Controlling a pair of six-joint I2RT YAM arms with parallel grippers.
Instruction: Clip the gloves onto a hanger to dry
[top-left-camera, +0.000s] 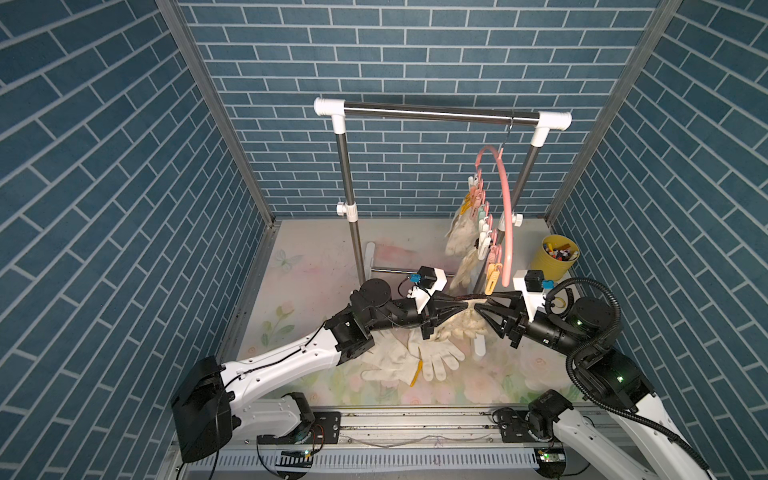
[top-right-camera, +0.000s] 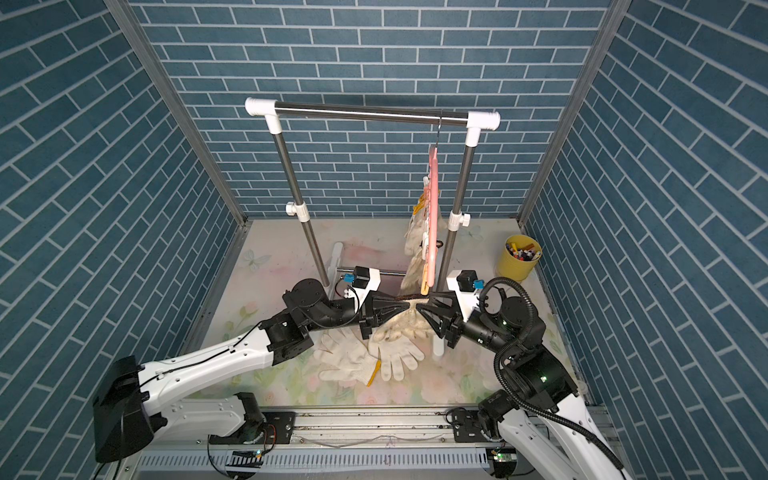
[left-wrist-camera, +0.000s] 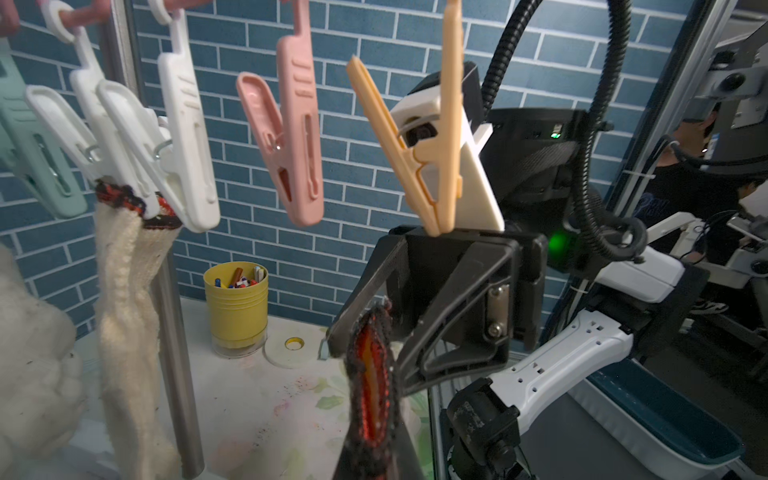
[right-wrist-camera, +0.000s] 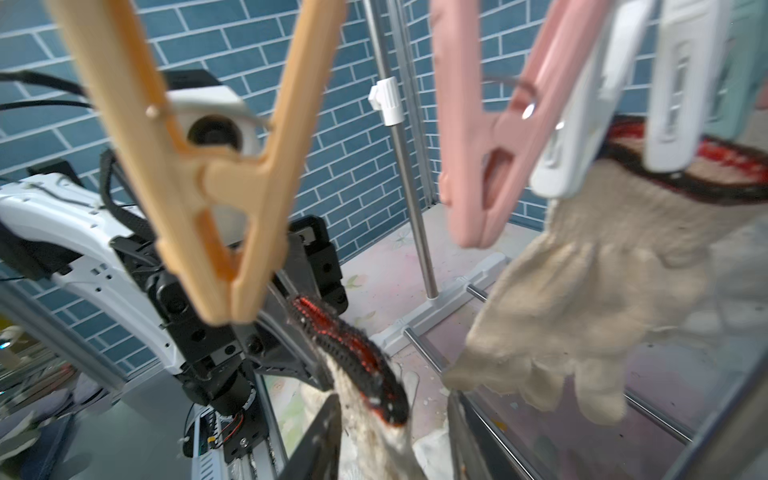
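Note:
The glove (right-wrist-camera: 364, 428), off-white with a black and red cuff, hangs beneath the two grippers, which face each other below the hanger. At one end of its cuff (left-wrist-camera: 372, 384), my left gripper (top-left-camera: 466, 301) is shut, its fingers (right-wrist-camera: 300, 316) on the cloth. My right gripper stands part open, its fingers on either side of the cuff with gaps showing. Just above hangs an empty yellow clip (right-wrist-camera: 232, 208); beside it a pink clip (right-wrist-camera: 496, 152) is empty too. White clips (left-wrist-camera: 188, 144) hold another glove (right-wrist-camera: 608, 264) by its cuff. The pink hanger (top-left-camera: 506, 216) hangs from the rack.
More gloves (top-left-camera: 392, 360) lie on the table below the left arm. A yellow bucket (top-left-camera: 554, 260) stands at the back right. The rack's metal posts (top-left-camera: 349, 184) rise behind the arms. Table space at the left is free.

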